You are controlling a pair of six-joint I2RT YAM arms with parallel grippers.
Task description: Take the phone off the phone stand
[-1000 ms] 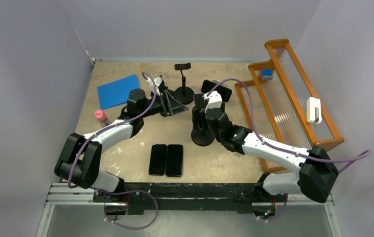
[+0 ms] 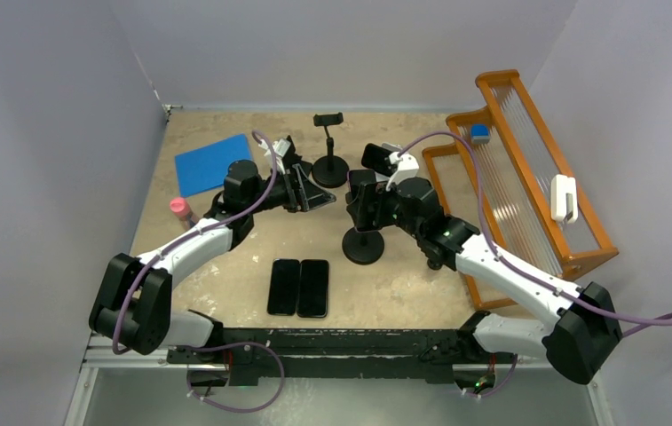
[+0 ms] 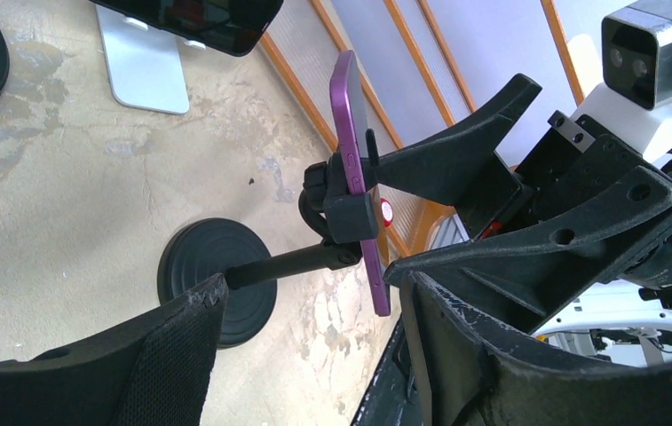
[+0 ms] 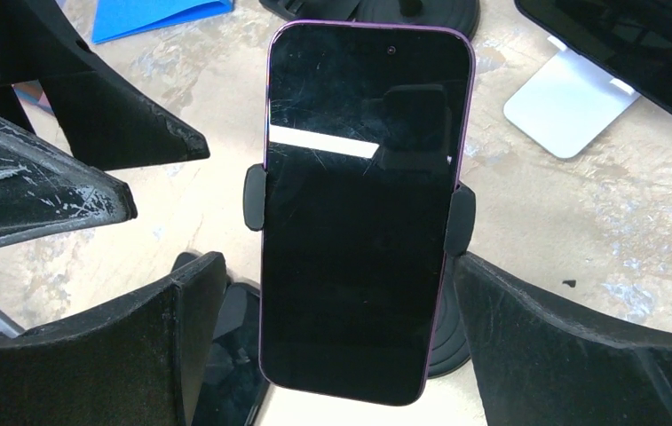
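Observation:
A purple-edged phone [image 4: 359, 222] is held upright by the clamp [image 3: 350, 217] of a black stand, whose round base [image 2: 363, 248] rests on the table. Facing its screen, my right gripper is open, one finger on either side of the phone's lower half. From the left wrist view, those fingers [image 3: 536, 253] reach close to the screen side; whether they touch it, I cannot tell. My left gripper is also open, left of the phone and apart from it, with nothing between its fingers.
Two dark phones [image 2: 298, 287] lie flat at the front. Behind are an empty black stand [image 2: 330, 170] and another phone [image 2: 389, 161] on a silver stand. A wooden rack [image 2: 527, 177] borders the right side; a blue mat [image 2: 210, 165] lies back left.
The right arm's wrist has swung to the right, and its gripper now points more leftward across the stand. My left arm has drawn slightly left. The phone remains in its clamp.

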